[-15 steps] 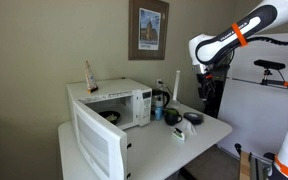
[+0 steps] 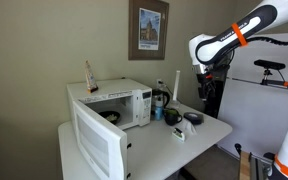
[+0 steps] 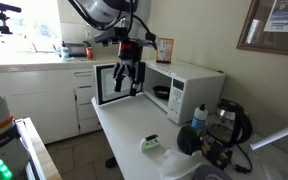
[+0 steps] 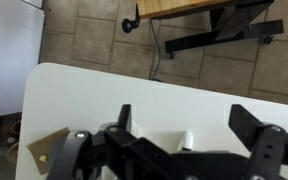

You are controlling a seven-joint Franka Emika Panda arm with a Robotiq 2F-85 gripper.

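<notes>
My gripper stands open in the wrist view, its two black fingers wide apart with nothing between them. In exterior view 2 the gripper (image 3: 126,84) hangs pointing down, above the white table (image 3: 134,130) and clear of it. A white microwave (image 2: 142,108) stands against the wall with its door (image 2: 101,143) swung open. Inside it a dark round pan (image 3: 162,92) shows. On the tabletop lies a small white-and-green item (image 3: 149,143), partly hidden by the gripper's body in the wrist view.
A black kettle (image 3: 234,121), a clear bottle with a blue label (image 3: 220,128) and a dark pot (image 3: 189,138) crowd the table near the wall. A small packet (image 2: 90,76) tops the microwave. Bare tabletop lies around the white-and-green item.
</notes>
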